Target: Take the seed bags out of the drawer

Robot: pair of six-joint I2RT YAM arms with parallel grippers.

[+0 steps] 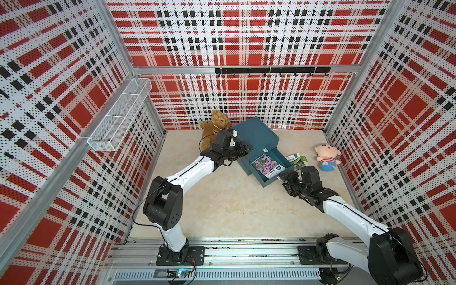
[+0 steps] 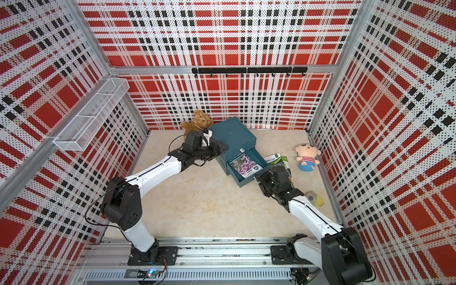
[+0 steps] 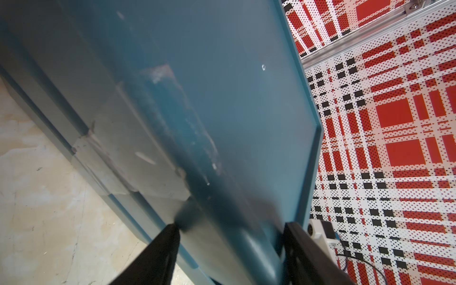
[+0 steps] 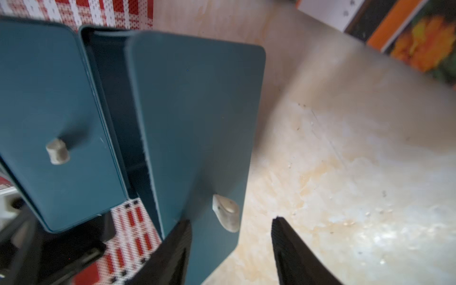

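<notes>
The teal drawer cabinet (image 1: 256, 134) stands at the back middle, its lower drawer (image 1: 264, 183) pulled out toward the front right. Inside lies a seed bag with pink-purple flowers (image 1: 267, 164). My left gripper (image 1: 248, 149) is at the cabinet's left side; in the left wrist view its fingers (image 3: 159, 254) straddle a cabinet edge, spread apart. My right gripper is open at the drawer front. The pale drawer knob (image 4: 227, 212) shows ahead, in the gap between its fingertips, not gripped. Whether more bags lie beneath the top one is hidden.
Green-and-white seed bags (image 2: 280, 160) lie on the table right of the drawer, partly behind my right arm. A pig toy (image 1: 327, 157) sits farther right, a teddy bear (image 1: 214, 129) behind my left arm. The front of the table is clear.
</notes>
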